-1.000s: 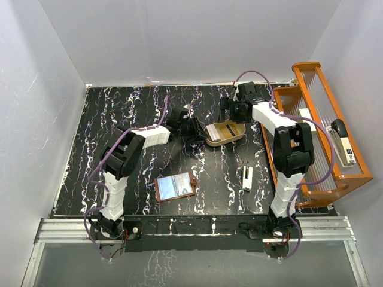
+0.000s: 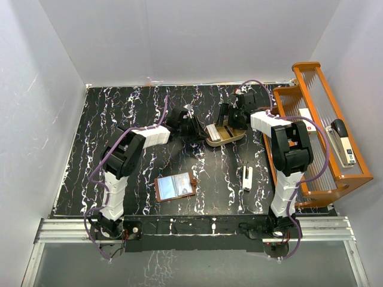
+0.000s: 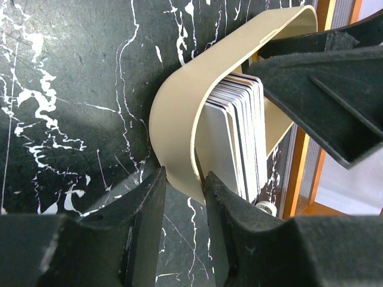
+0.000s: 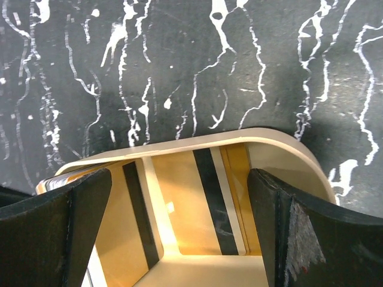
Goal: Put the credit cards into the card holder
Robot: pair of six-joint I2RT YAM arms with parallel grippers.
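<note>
A beige oval holder [image 2: 222, 138] lies at the table's back, with a stack of white cards [image 3: 230, 125] at its left end and orange dividers with dark stripes [image 4: 182, 200] beside them. My left gripper is at the holder's left end, fingertips either side of or against its rim; its exact opening is hard to judge. My right gripper is open over the holder's right part, one finger reaching inside at the right end, with an orange card with a dark stripe visible between the fingers.
A brown card folder [image 2: 175, 186] lies front-centre, a white device [image 2: 247, 178] front-right of the holder. A wooden rack [image 2: 347, 176] fills the right side. The left of the table is clear.
My right arm has come slightly toward the front and down over the holder since a second ago. The left arm looks unchanged.
</note>
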